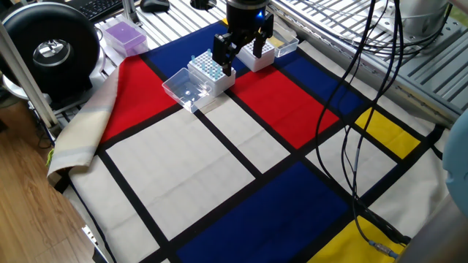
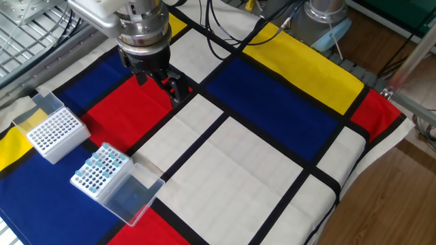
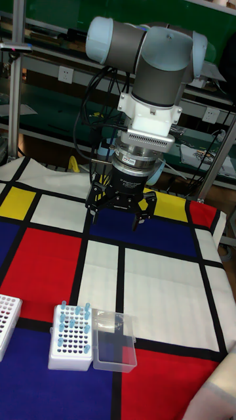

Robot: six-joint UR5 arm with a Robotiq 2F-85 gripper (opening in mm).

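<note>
My gripper (image 3: 115, 218) hangs above the cloth with its dark fingers spread apart, and nothing shows between them. In the second exterior view the gripper (image 2: 162, 92) is over the red patch area, apart from both racks. One white rack (image 2: 101, 170) holds several light blue tips standing in some of its holes; its clear lid (image 2: 134, 195) is folded open beside it. A second white rack (image 2: 58, 136) shows only holes, no blue tips, and its clear lid (image 2: 42, 109) is open too. In the first exterior view the gripper partly covers the racks.
A cloth of coloured blocks (image 2: 225, 177) covers the table, mostly bare. A purple-topped clear box (image 1: 126, 36) stands at the far left, near a round black object (image 1: 51, 55). Black cables (image 1: 355, 109) hang in front of the first exterior view. The cloth's corner is folded over (image 1: 84, 135).
</note>
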